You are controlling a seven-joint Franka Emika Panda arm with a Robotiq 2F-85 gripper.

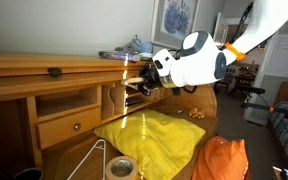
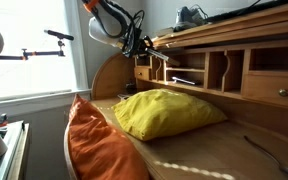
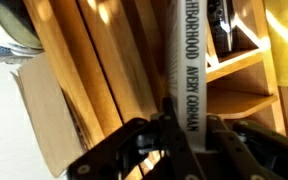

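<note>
A book with a white spine and dark lettering, "AVERY CORMAN" among it, runs up from my gripper in the wrist view. The gripper is shut on the book's near end. In exterior view 1 the gripper hangs beside the desk hutch's top edge, near its open compartments. From exterior view 2, the gripper appears at the far end of the hutch, above the yellow cloth. How deep the book sits among the compartments cannot be told.
Wooden hutch shelves line the desk's back. An orange cloth lies along the front edge. A roll-like round object and a bent wire-like item rest on the left of the desk. Items lie on the hutch top.
</note>
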